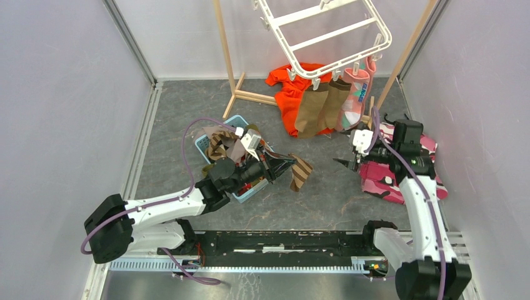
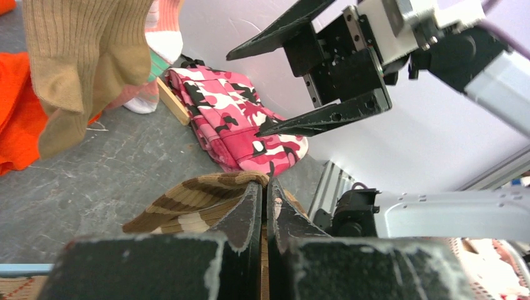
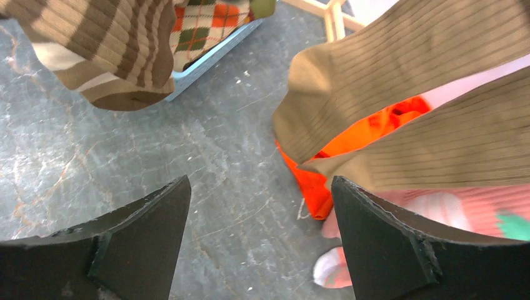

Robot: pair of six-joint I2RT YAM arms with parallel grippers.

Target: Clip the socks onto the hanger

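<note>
A brown striped sock (image 1: 300, 174) dangles from my left gripper, which is shut on it above the floor, just right of the blue basket (image 1: 244, 195). My right gripper stands open and empty, facing left toward that sock. The white hanger (image 1: 300, 42) is at the top of the top view, with olive-brown socks (image 1: 315, 109) and pink socks (image 1: 355, 90) clipped along its near edge. In the right wrist view the held sock appears upper left, the hanging brown socks at right.
Orange cloth (image 1: 284, 100) lies on the floor behind the hanging socks. A pink camouflage bag (image 2: 231, 106) lies by the right wall. Wooden stand legs (image 1: 253, 97) frame the back. The middle of the floor is clear around the held sock.
</note>
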